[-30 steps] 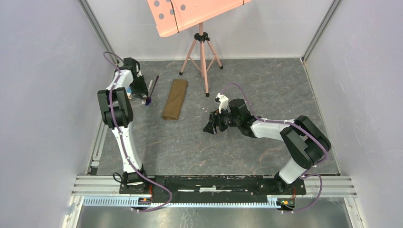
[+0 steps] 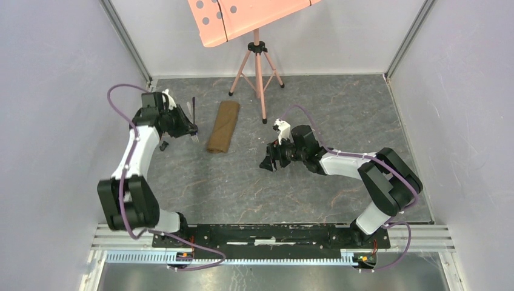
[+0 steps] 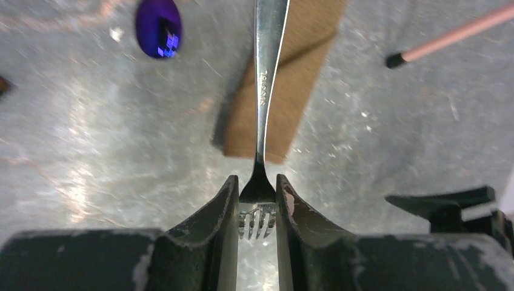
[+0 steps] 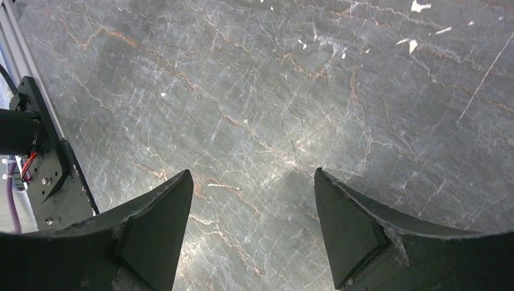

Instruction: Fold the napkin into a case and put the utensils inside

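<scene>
Held off the table, a silver fork is clamped at its head by my left gripper, its handle pointing away. Beyond it lies the brown napkin, folded into a narrow strip, partly covered by the fork in the left wrist view. A purple spoon rests on the table, only its bowl visible in the left wrist view; its dark handle shows in the top view. Right of the napkin, my right gripper stands open and empty over bare tabletop.
A pink tripod stand has its legs behind and right of the napkin, with a salmon panel overhead. Grey marbled tabletop is clear in front and at the right.
Raised from the table, the fork has come up with my left gripper, and the left arm has swung. The spoon's handle has turned and it stays on the table. The right arm has barely moved.
</scene>
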